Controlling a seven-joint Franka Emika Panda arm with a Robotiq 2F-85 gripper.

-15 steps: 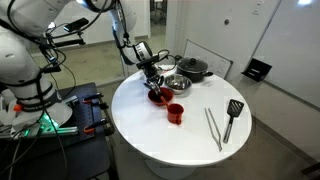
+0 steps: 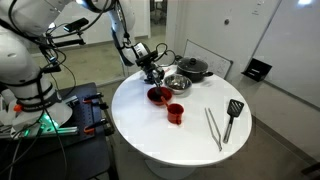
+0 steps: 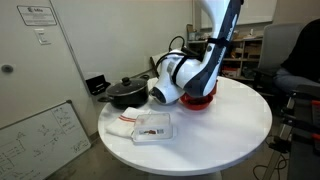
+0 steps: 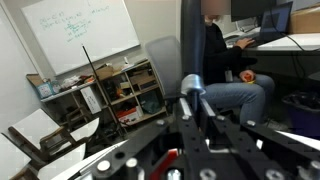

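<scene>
In exterior view 1, my gripper [image 2: 156, 80] is low over the left part of the round white table, right by a red bowl [image 2: 160, 95]. It is shut on a utensil with a black handle [image 4: 193, 45] and a silver shaft [image 4: 193, 84], which sticks up in front of the fingers in the wrist view. The utensil's other end is hidden. Exterior view 2 shows a red bowl [image 3: 200, 102] under the arm, which covers the gripper there. A red mug [image 2: 175, 113] stands just in front of the bowl.
A metal bowl [image 2: 178, 83] and a lidded black pot [image 2: 193, 68] are behind the red bowl. Tongs [image 2: 213, 129] and a black spatula [image 2: 234, 116] lie to the right. A clear container [image 3: 153, 127] rests near the table edge. The front of the table is bare.
The gripper has shifted only slightly near the red bowl. The mug, pot, tongs and spatula stay where they were.
</scene>
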